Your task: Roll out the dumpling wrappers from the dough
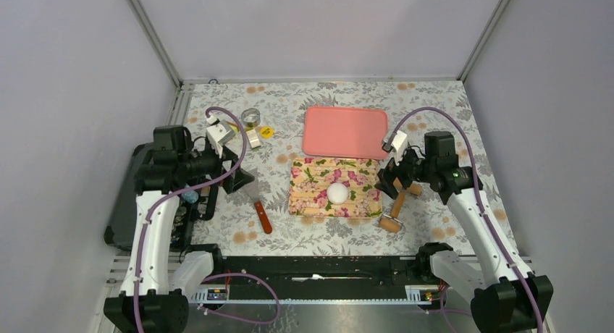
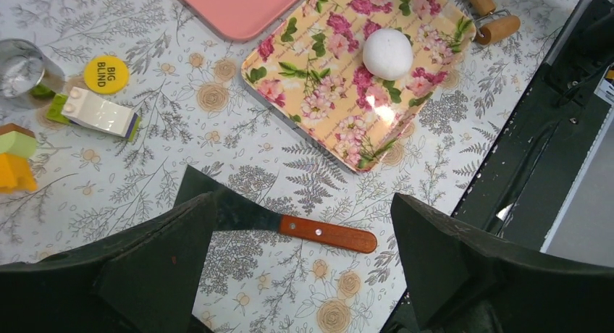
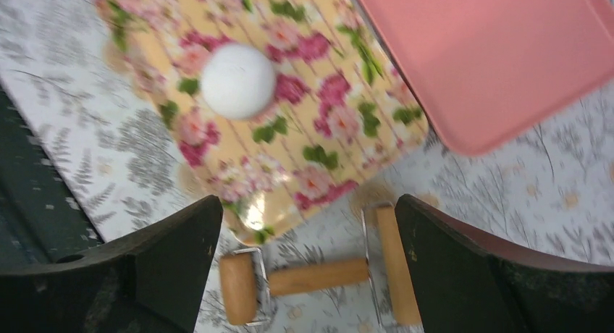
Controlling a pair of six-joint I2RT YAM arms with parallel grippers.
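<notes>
A white ball of dough (image 1: 337, 193) rests on the floral board (image 1: 304, 203), right of the board's middle in the left wrist view. The wooden roller (image 3: 319, 276) lies on the table past the board's right edge; part of it is hidden by a finger in the right wrist view. Beside the board on the left is a scraper (image 2: 327, 233) with a wooden handle and a metal blade. Above the blade hangs my left gripper, open and empty. Over the roller, my right gripper is also open, nothing between its fingers.
Behind the board lies a pink tray (image 1: 345, 132), close to its back edge. A clear round container (image 1: 250, 117), a yellow disc (image 1: 266, 132) and a small white block (image 1: 253, 138) stand at the back left. Bare tablecloth stretches along the front.
</notes>
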